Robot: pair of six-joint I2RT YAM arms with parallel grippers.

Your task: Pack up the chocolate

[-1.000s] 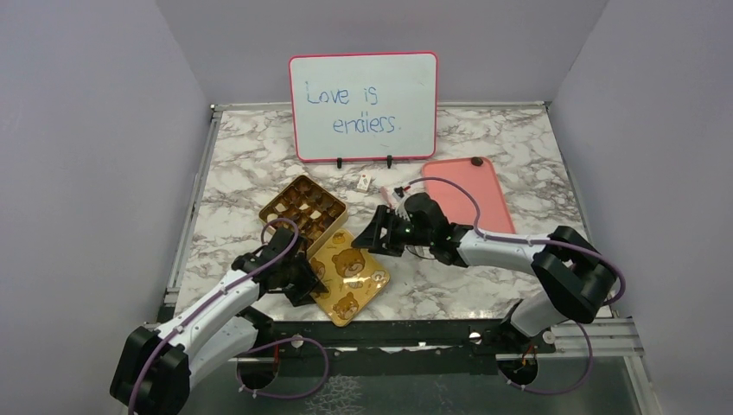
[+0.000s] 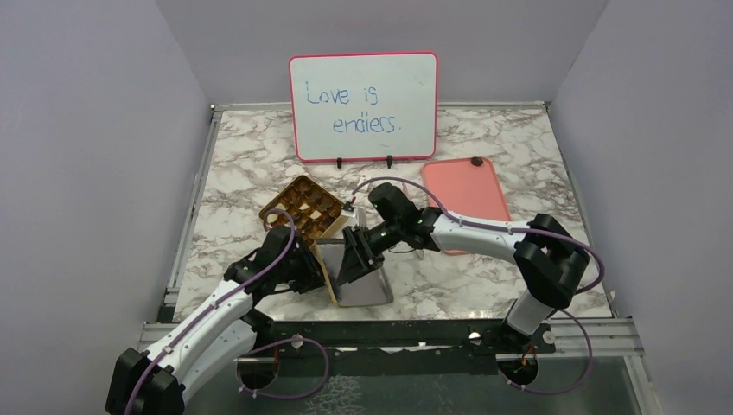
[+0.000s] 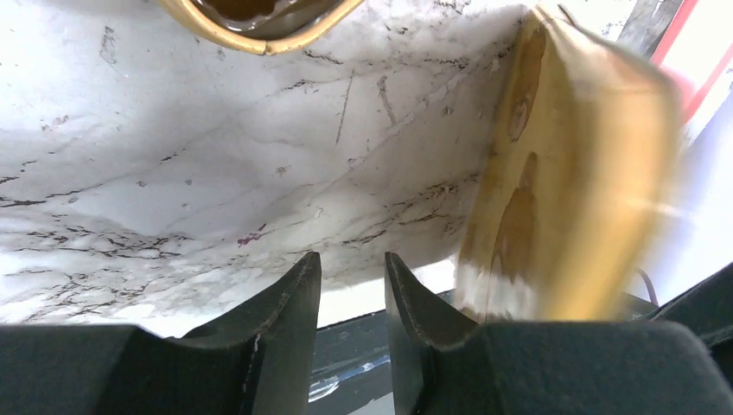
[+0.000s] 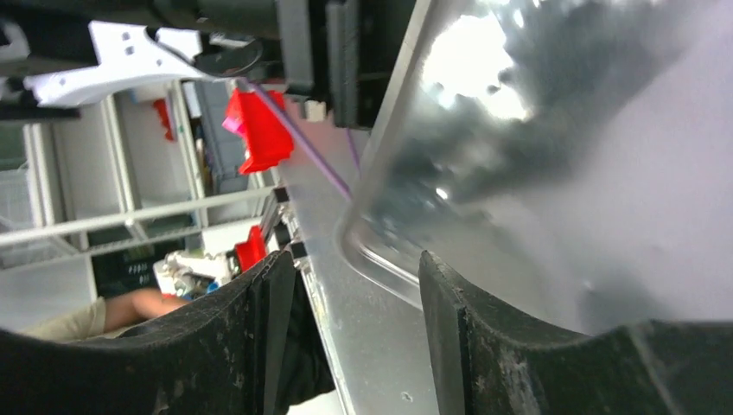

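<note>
The gold chocolate box base (image 2: 302, 207) with several chocolates lies left of centre; its corner shows in the left wrist view. The lid (image 2: 365, 290) is raised on edge, its silvery inside facing up-right; its gold bear-printed face (image 3: 553, 173) fills the right of the left wrist view. My left gripper (image 2: 311, 272) is at the lid's left edge. My right gripper (image 2: 354, 259) hangs over the lid's silvery side (image 4: 536, 216), with its fingers apart.
A pink board (image 2: 467, 190) with a dark piece lies at the right. A whiteboard (image 2: 363, 104) stands at the back. The front table edge runs just below the lid.
The lid has tipped up from lying gold side up to showing its silvery side. The right gripper has moved left and down over it; the left has shifted slightly.
</note>
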